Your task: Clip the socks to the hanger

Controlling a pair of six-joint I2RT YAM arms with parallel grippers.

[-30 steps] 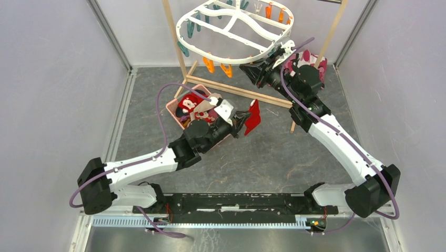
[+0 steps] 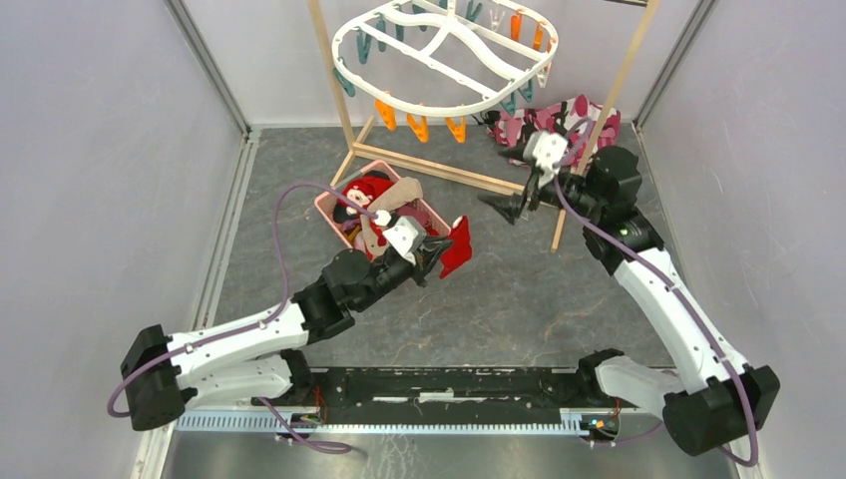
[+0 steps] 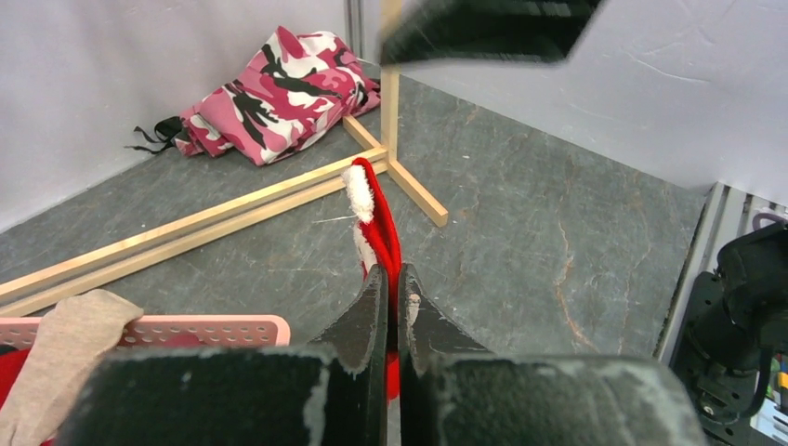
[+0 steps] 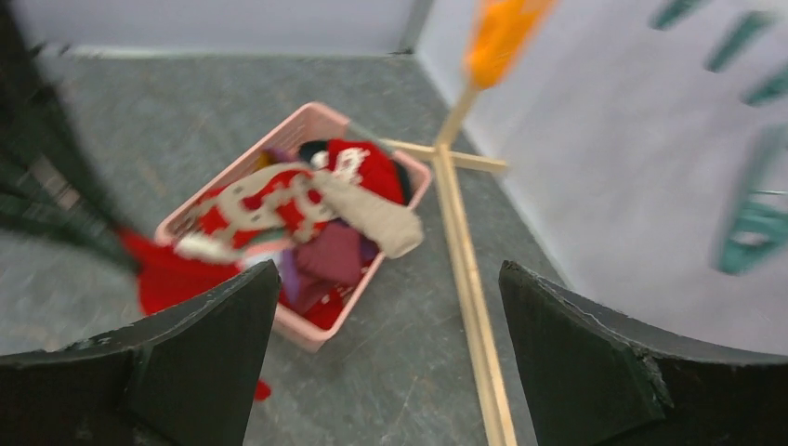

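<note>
A red sock (image 2: pixel 457 247) with white patches hangs from my left gripper, whose fingers are shut on it; in the left wrist view the sock (image 3: pixel 383 216) stands up between the fingertips. My right gripper (image 2: pixel 501 180) is open below the hanger's right side, its fingers (image 4: pixel 595 358) wide apart with nothing between them. The white oval hanger (image 2: pixel 479 62) hangs at the top, fitted with orange clips (image 2: pixel 417 128) and teal clips (image 2: pixel 363 46). No sock shows on the clips in view. More socks (image 4: pixel 353 177) lie in the pink basket (image 4: pixel 307 116).
The hanger's wooden stand (image 2: pixel 449 172) crosses the floor behind the basket, with an upright (image 2: pixel 624 70) on the right. A pink camouflage cloth bundle (image 3: pixel 279 98) lies by the back wall. Bare floor (image 2: pixel 539 299) spreads in front of the stand.
My right gripper has opened and drawn away from the hanger, down and right in the top view; an orange clip there is now uncovered. My left gripper has moved slightly left and nearer with the sock.
</note>
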